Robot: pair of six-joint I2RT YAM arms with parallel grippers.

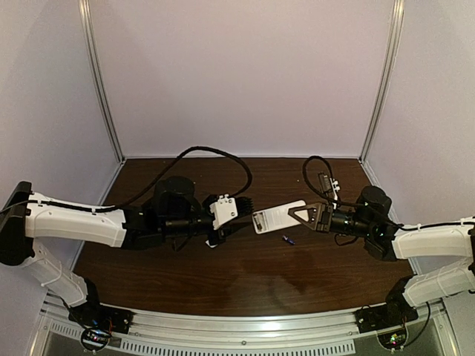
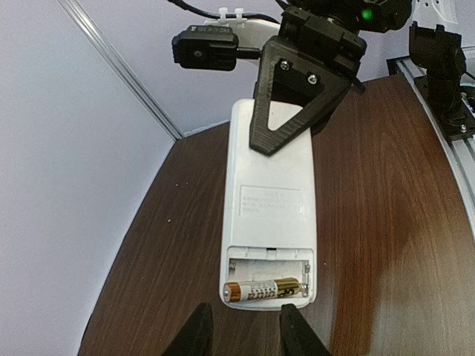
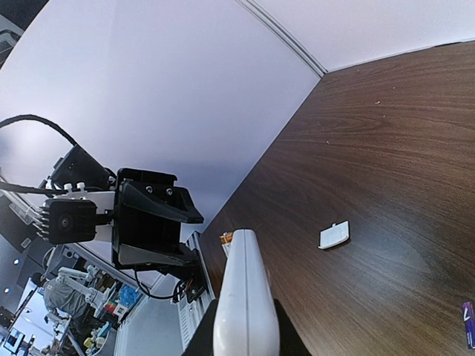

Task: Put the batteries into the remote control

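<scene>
The white remote [image 2: 269, 185] is held in the air by my right gripper [image 1: 297, 213], shut on its upper end. Its battery bay faces my left wrist camera and holds one gold-and-white battery [image 2: 261, 289] lying along the lower part, with bare space above it. My left gripper is just beside that end, fingers parted with nothing seen between them. A purple battery [image 1: 289, 240] lies on the table below the remote. The small white cover [image 3: 334, 235] lies on the table, mostly hidden by my left arm in the top view.
The dark wooden table [image 1: 215, 274] is clear in front and at the back. White walls and metal rails [image 1: 245, 319] bound it.
</scene>
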